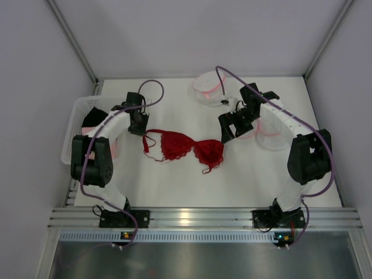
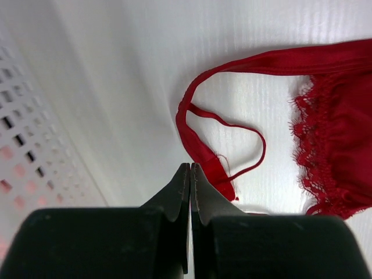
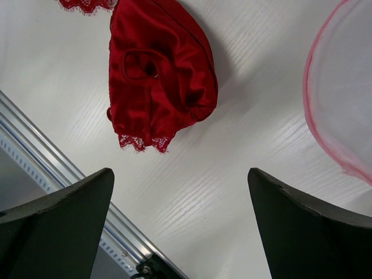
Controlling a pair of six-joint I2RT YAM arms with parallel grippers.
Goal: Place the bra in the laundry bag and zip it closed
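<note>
The red bra (image 1: 207, 150) lies spread flat mid-table, straps trailing left; in the left wrist view its strap (image 2: 206, 150) and lace-edged cup (image 2: 343, 133) show. My left gripper is shut, its tips by the strap's end, nothing visible between them. In the right wrist view a folded cup (image 3: 160, 75) lies ahead of my right gripper, which stands open and empty. Translucent mesh laundry bags with pink trim (image 1: 272, 136) lie at the right, one partly under the right arm; another (image 1: 206, 87) lies at the back.
A white perforated basket (image 1: 75, 128) with black and pink cloth stands at the left, beside my left gripper. The front of the table is clear, bordered by a metal rail (image 1: 186, 214).
</note>
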